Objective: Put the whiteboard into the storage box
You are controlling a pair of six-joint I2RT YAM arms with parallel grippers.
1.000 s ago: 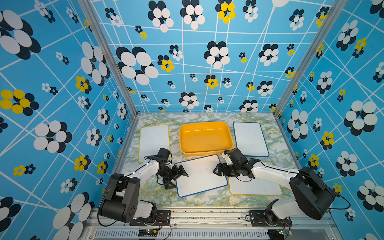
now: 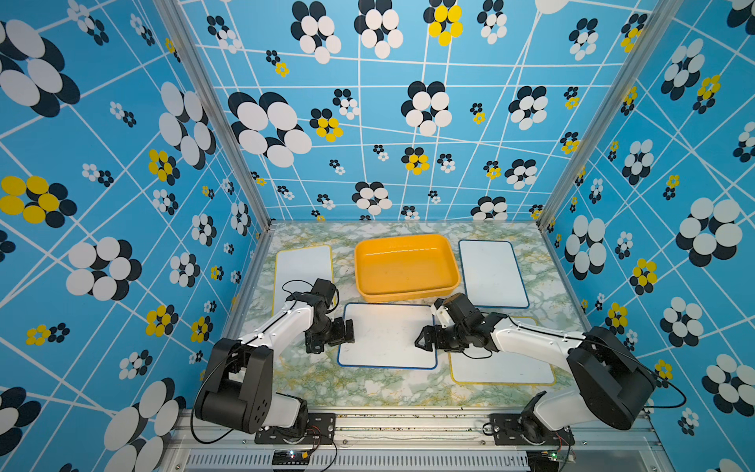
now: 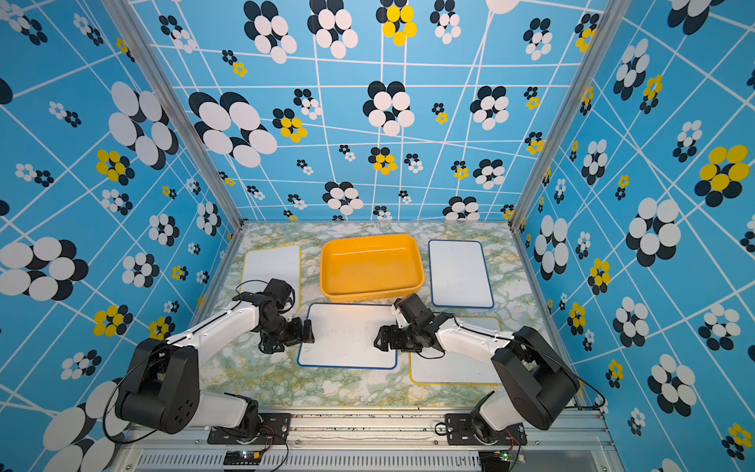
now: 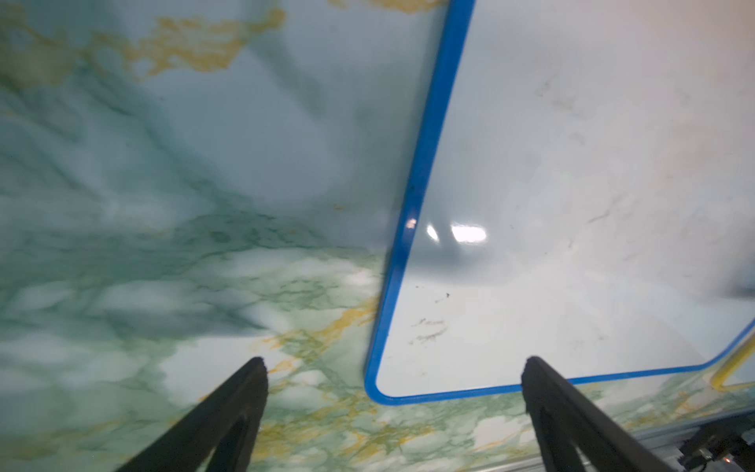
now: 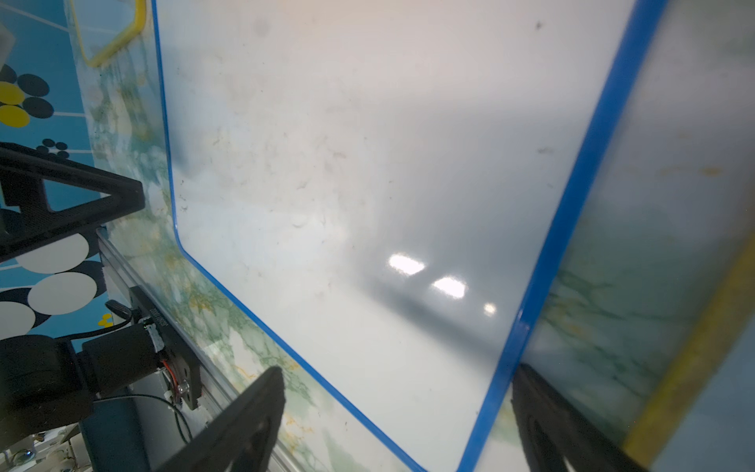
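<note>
A blue-edged whiteboard (image 2: 387, 336) lies flat in the middle front, just below the orange storage box (image 2: 406, 255). My left gripper is open over the board's left edge, nothing between its fingers. My right gripper (image 2: 431, 336) is at the board's right edge, its fingers apart around the blue rim in the right wrist view; whether it touches the board is unclear.
Other boards lie around: yellow-edged at back left (image 2: 302, 259) and front right (image 2: 511, 365), blue-edged at back right (image 2: 494, 271). Marble table shows at the front left. Patterned walls enclose three sides.
The middle board has straightened and shifted up toward the box, which moved slightly back. My left gripper drew slightly left. The right arm moved slightly.
</note>
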